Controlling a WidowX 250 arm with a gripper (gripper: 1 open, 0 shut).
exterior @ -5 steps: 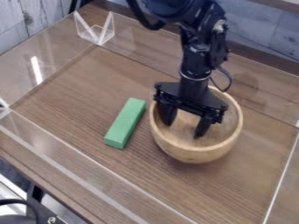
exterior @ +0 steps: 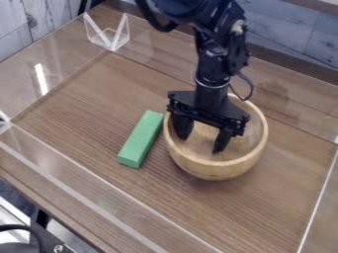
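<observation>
My black gripper (exterior: 207, 132) reaches down from the top into a tan wooden bowl (exterior: 209, 168), its two fingers open and spread across the inside of the bowl. Whether anything lies between or under the fingers is hard to see. A green rectangular block (exterior: 141, 138) lies on the wooden table just left of the bowl, apart from the gripper.
The wooden table (exterior: 79, 119) is clear to the left and along the front. Clear plastic brackets stand near the top-left edge. A black cable is at the lower-left corner, and walls bound the back.
The gripper and arm have shifted slightly left and up over the last second, and the bowl appears slightly further left. The green block looks unmoved.
</observation>
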